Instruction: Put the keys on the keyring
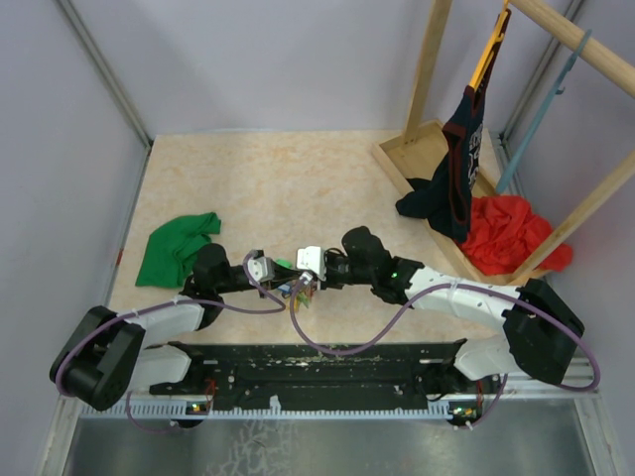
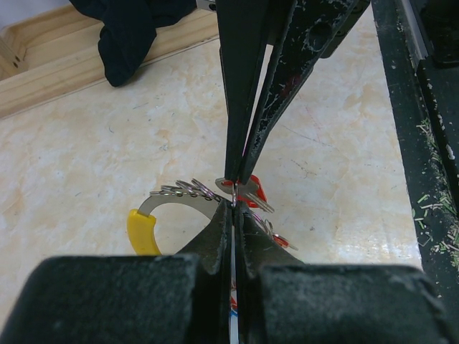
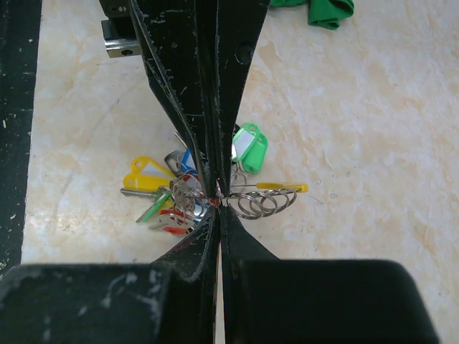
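Observation:
At the table's front middle, both grippers meet over the keys and keyring. In the left wrist view my left gripper is shut at the thin metal ring, meeting the tips of my right gripper, also shut; whether either grips the wire is hard to tell. Silver wire coils [image 3: 265, 204] extend from the tips in the right wrist view. Below are keys with a yellow tag [image 3: 147, 172], a green tag [image 3: 251, 150] and a red tag [image 3: 174, 229], partly hidden by the fingers.
A green cloth [image 1: 174, 248] lies at left. A wooden box [image 1: 417, 159] with a frame, dark hanging fabric [image 1: 451, 178] and red cloth [image 1: 506, 238] stands at right. The back middle of the table is clear.

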